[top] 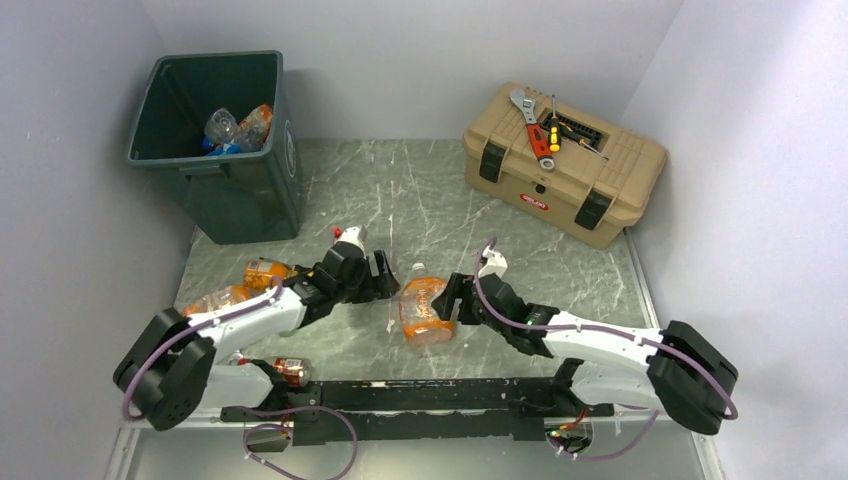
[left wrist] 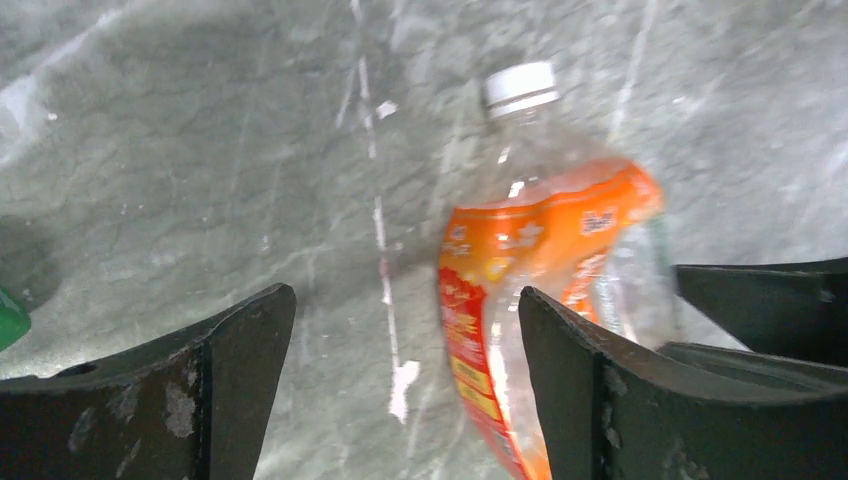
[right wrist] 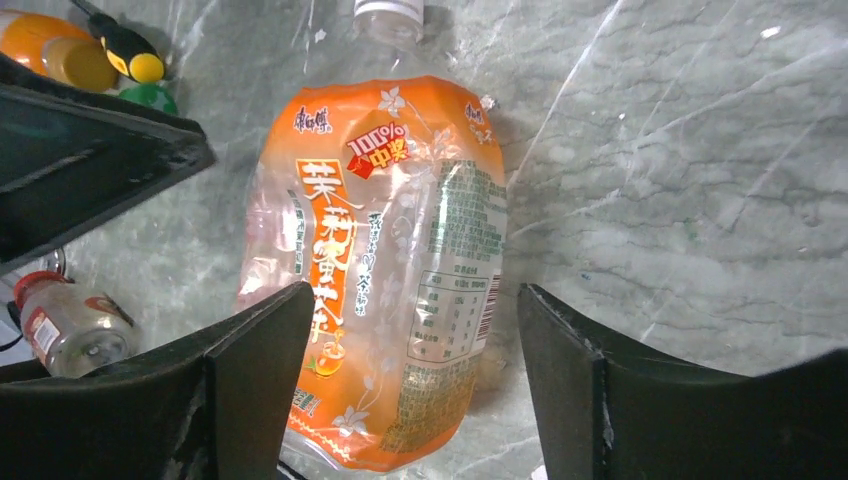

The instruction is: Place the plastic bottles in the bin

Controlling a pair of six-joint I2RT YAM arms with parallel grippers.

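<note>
A crushed clear bottle with orange label point(top: 424, 305) lies cap-away on the marble between the grippers, filling much of the right wrist view point(right wrist: 370, 250). My left gripper point(top: 383, 275) hangs just left of it, fingers apart. My right gripper point(top: 458, 298) is at its right side, fingers apart, straddling its lower part in the right wrist view. More bottles lie at the left: an orange one point(top: 265, 275), another bottle point(top: 215, 303) and a red-capped one point(top: 290, 371). The green bin point(top: 230, 205) at back left holds several bottles.
A tan toolbox point(top: 560, 190) with wrench and screwdrivers on top stands at back right. A yellow-black tool lies among the left bottles, partly behind my left arm. The marble behind the middle bottle is clear.
</note>
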